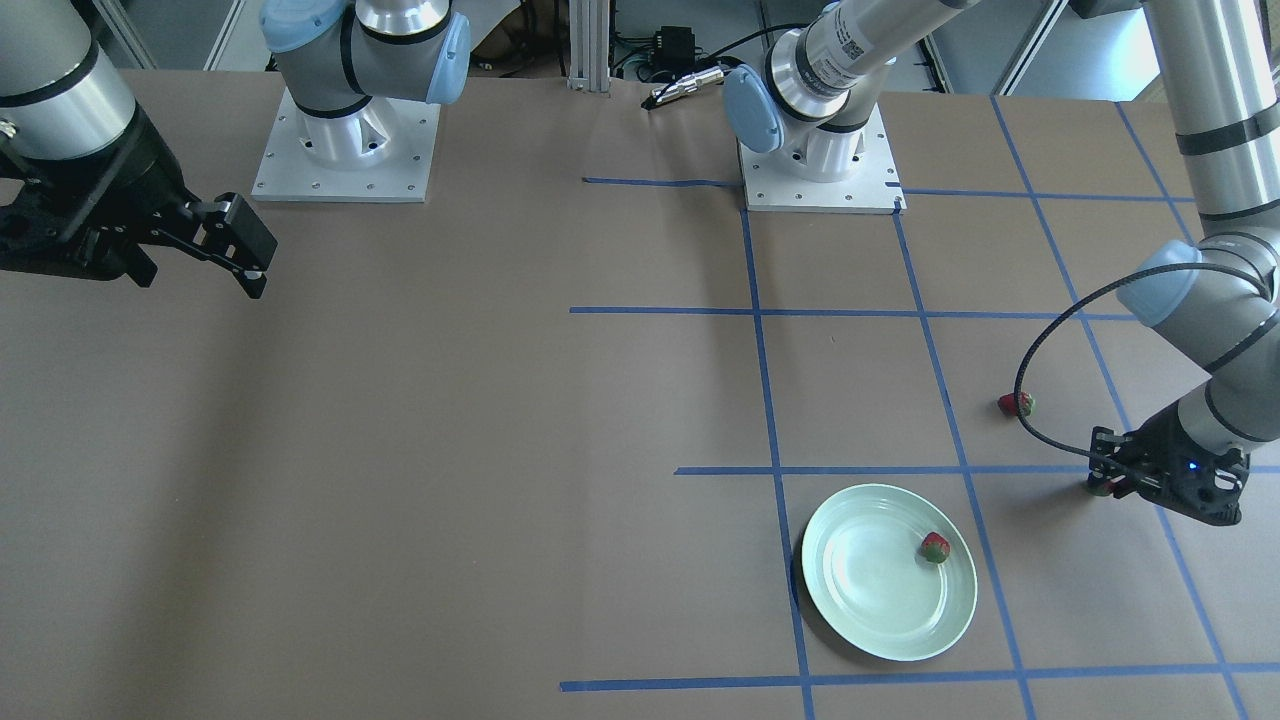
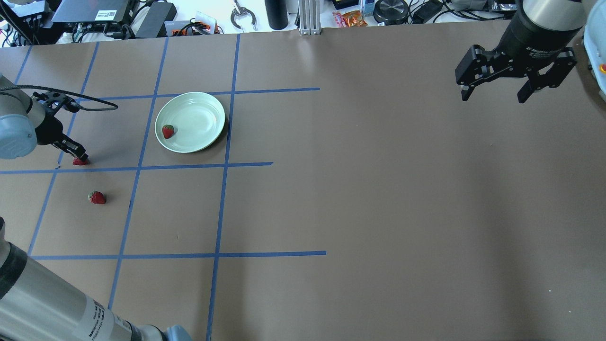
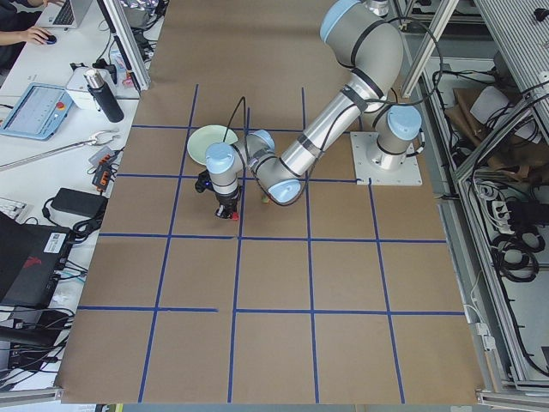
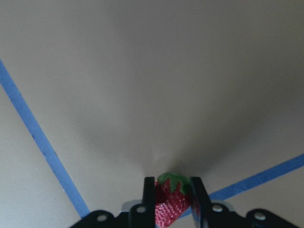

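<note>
In the left wrist view my gripper has its two fingers either side of a strawberry (image 4: 168, 206), red with a green leafy top, low on the floor mat; the fingers appear to touch it. In the top view that strawberry (image 2: 78, 161) is half covered by my gripper at the left. A second strawberry (image 1: 1011, 403) lies on the mat behind it in the front view, and a third (image 1: 935, 547) rests on a pale green plate (image 1: 870, 600).
Blue tape lines cross the mat. An idle arm with a black gripper (image 1: 216, 246) hangs at the front view's left, and other arm bases stand at the back. The middle of the surface is clear.
</note>
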